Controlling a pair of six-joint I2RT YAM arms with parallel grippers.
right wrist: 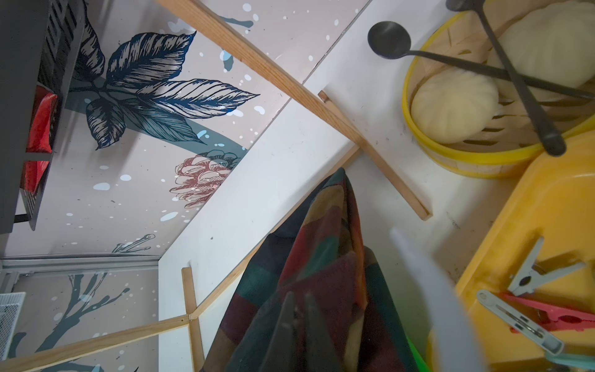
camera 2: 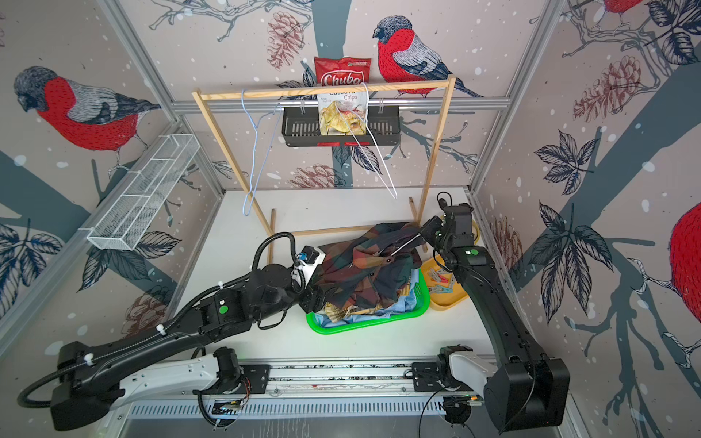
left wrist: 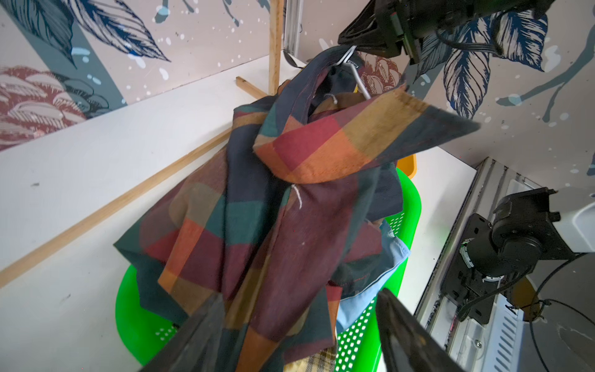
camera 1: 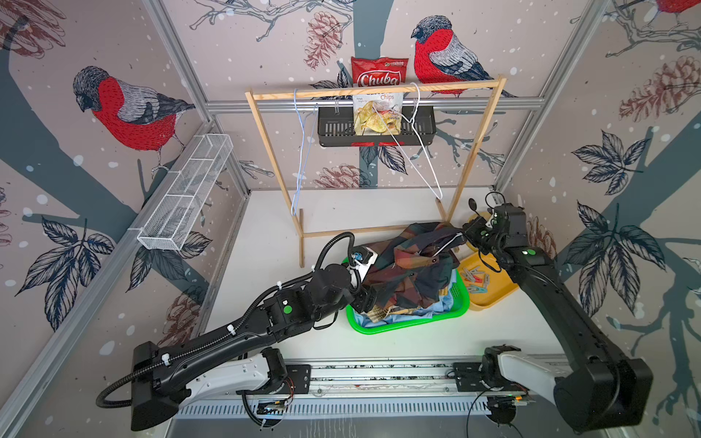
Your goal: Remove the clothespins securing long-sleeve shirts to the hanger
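A dark plaid shirt (camera 1: 409, 266) lies heaped in the green basket (camera 1: 405, 327), with a white hanger (left wrist: 356, 77) inside it, its end raised at my right gripper (camera 2: 431, 232). In the left wrist view the right gripper is at the hanger's tip and shirt's raised corner; in the right wrist view it is shut, any thin hold unclear. My left gripper (camera 1: 365, 292) is open over the shirt's left side, its blurred fingers either side of the cloth. I cannot make out a clothespin on the shirt.
A yellow tray (right wrist: 495, 248) holds several loose clothespins, beside a steamer (right wrist: 471, 161) with buns and ladles. The wooden rack (camera 1: 379, 90) with empty hangers stands behind the basket. The table's left side is clear.
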